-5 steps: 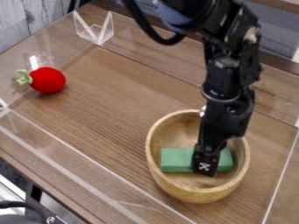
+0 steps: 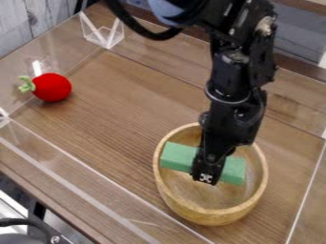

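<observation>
The black gripper (image 2: 204,162) hangs from the arm at the upper right, its fingertips on a green block (image 2: 180,158) inside a wooden bowl (image 2: 211,208). The block is tilted and raised toward the bowl's upper part. Whether the fingers are closed firmly on it is hard to tell.
A red tomato-like object (image 2: 51,87) lies at the left on the wooden table (image 2: 90,162). A clear plastic stand is at the top left. The middle of the table is clear.
The gripper has moved up, and the green block has risen from the bowl's bottom and now sits more tilted.
</observation>
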